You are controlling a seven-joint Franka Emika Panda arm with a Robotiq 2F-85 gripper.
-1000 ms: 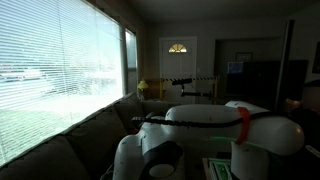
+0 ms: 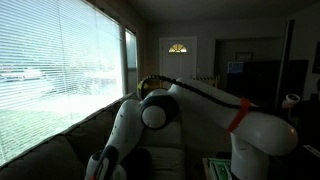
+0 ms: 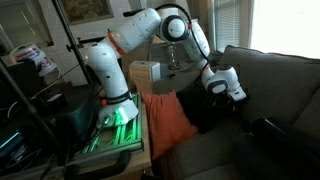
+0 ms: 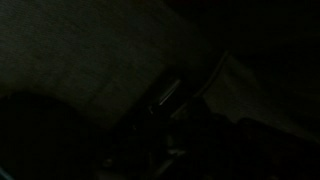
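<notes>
My gripper (image 3: 241, 99) is low over the couch, close to the backrest, at the end of the white arm (image 3: 190, 30) that arches over from the left. It is shut, and nothing shows between its fingers, though the wrist view is too dark to make out much. Close beside it lies a black cushion or cloth (image 3: 197, 103). A red cushion (image 3: 168, 122) leans on the couch nearer the arm's base. Whether the gripper touches the dark fabric cannot be told.
The grey couch backrest (image 3: 260, 68) rises behind the gripper. Another dark item (image 3: 282, 140) lies on the seat at the right. Bright blinds (image 2: 55, 80) cover the window along the couch. The seat's front middle looks clear.
The arm's elbow has risen in exterior view 1, and the forearm now reaches down toward the lower left. The surroundings look the same.
</notes>
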